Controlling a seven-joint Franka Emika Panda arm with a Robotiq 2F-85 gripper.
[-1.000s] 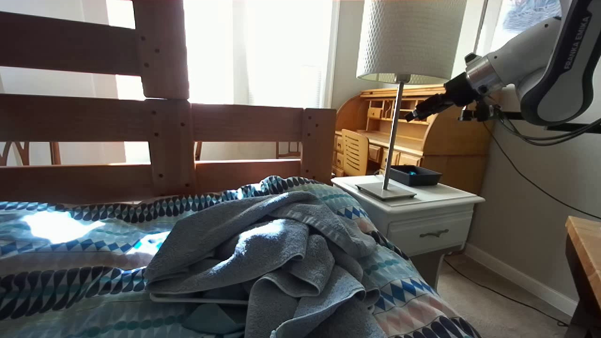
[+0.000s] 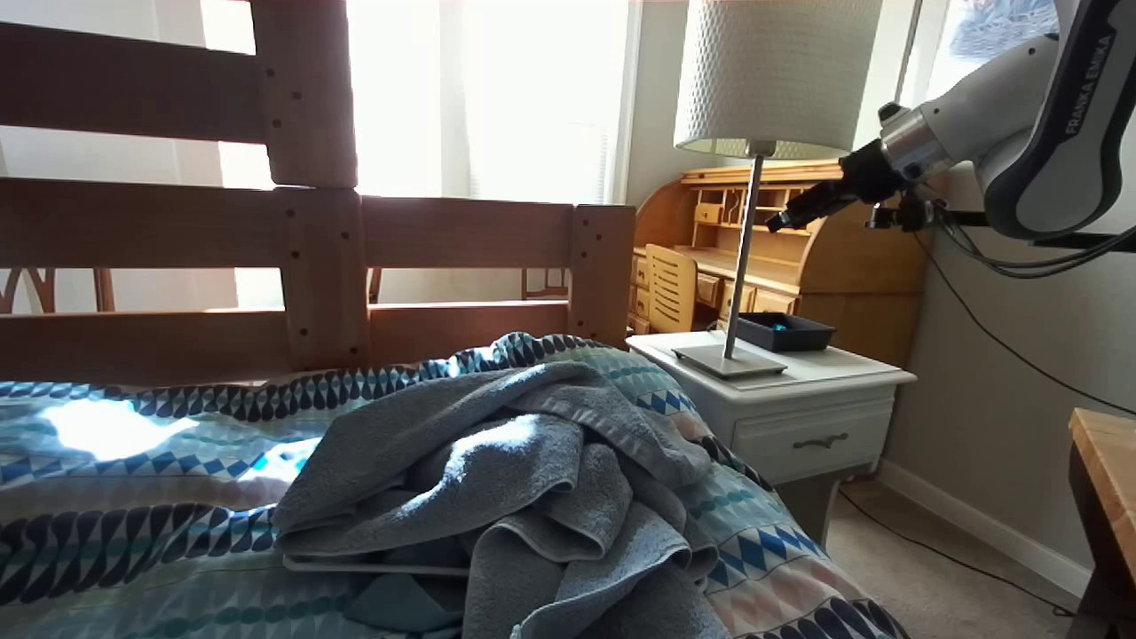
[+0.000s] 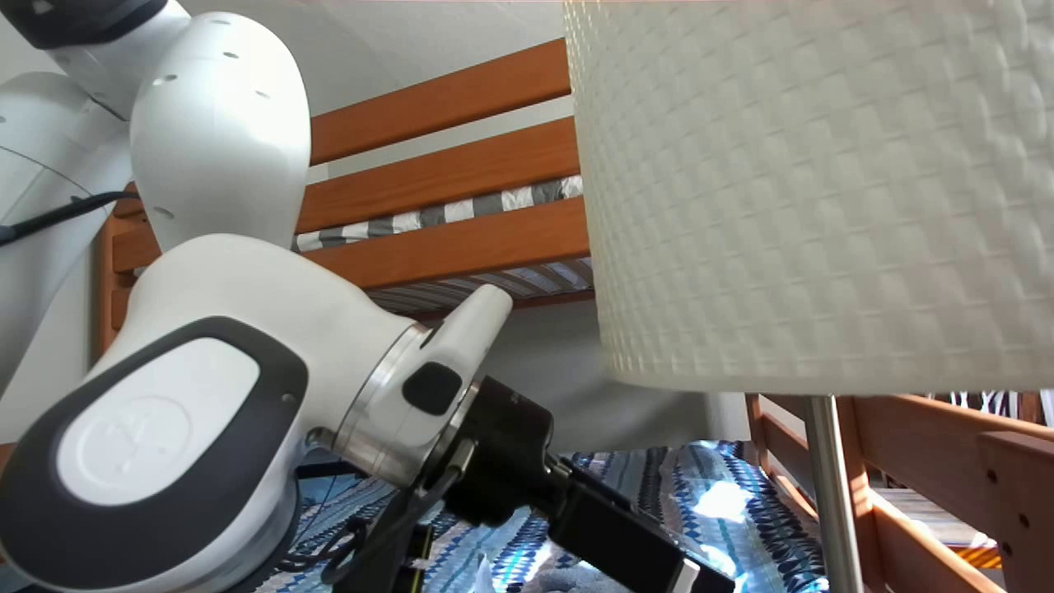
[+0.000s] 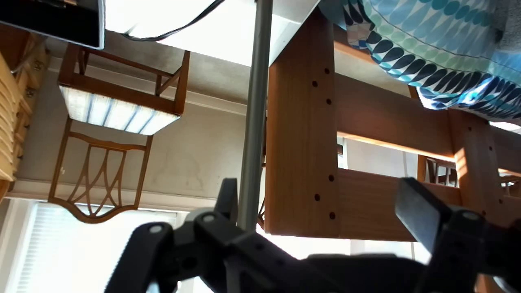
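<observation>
My gripper (image 2: 775,223) is open, held in the air just right of the lamp pole (image 2: 745,256) in exterior view 1. Its two dark fingers stand wide apart in the wrist view, with the metal pole (image 4: 254,122) showing just inside the left finger (image 4: 227,197). Whether the pole is really between the fingers or beyond them, I cannot tell. Above is the white textured lampshade (image 2: 777,74), which fills the upper right of exterior view 2. A crumpled grey towel (image 2: 532,458) lies on the patterned bed (image 2: 117,532), well away from the gripper.
The lamp's square base (image 2: 729,362) rests on a white nightstand (image 2: 820,378), beside a dark tray (image 2: 785,332). Wooden bed rails (image 2: 469,231) rise behind the bed. A roll-top desk (image 2: 863,250) stands behind the lamp. Cables hang from the arm.
</observation>
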